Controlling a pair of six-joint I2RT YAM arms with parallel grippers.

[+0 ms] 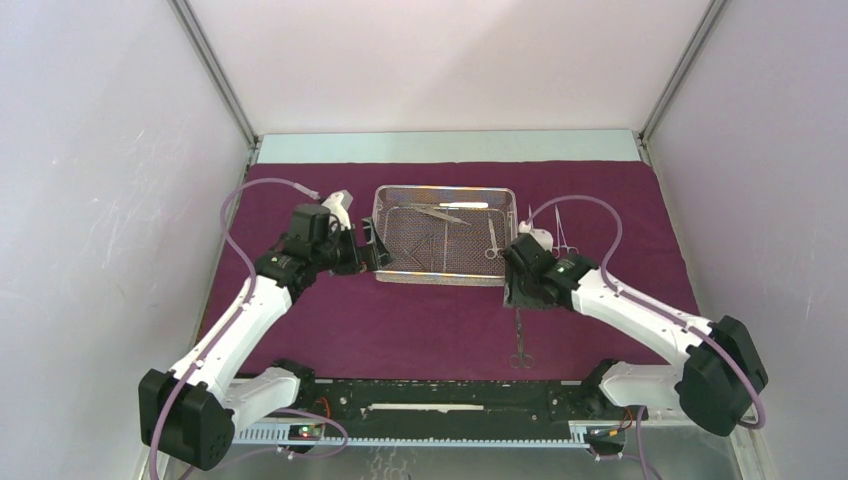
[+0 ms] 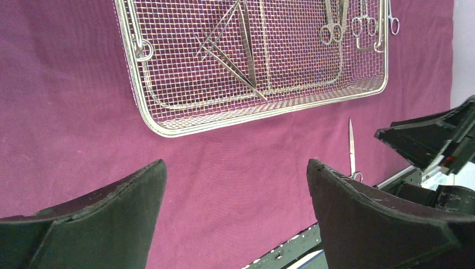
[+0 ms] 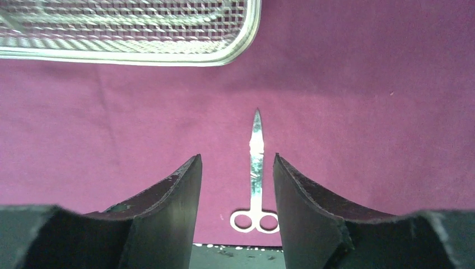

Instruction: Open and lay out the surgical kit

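Observation:
A metal mesh tray (image 1: 445, 280) holds several instruments, including scissors and tweezers (image 2: 235, 73). A pair of scissors (image 3: 256, 179) lies on the purple cloth in front of the tray, below my right gripper, whose open fingers stand above and either side of it with nothing held. My left gripper is open and empty, over the tray's left end and the cloth in front of it.
More scissor-like instruments (image 1: 560, 245) lie on the cloth right of the tray, partly behind the right arm. The front middle and left of the cloth (image 1: 420, 330) are clear. Walls enclose the sides and back.

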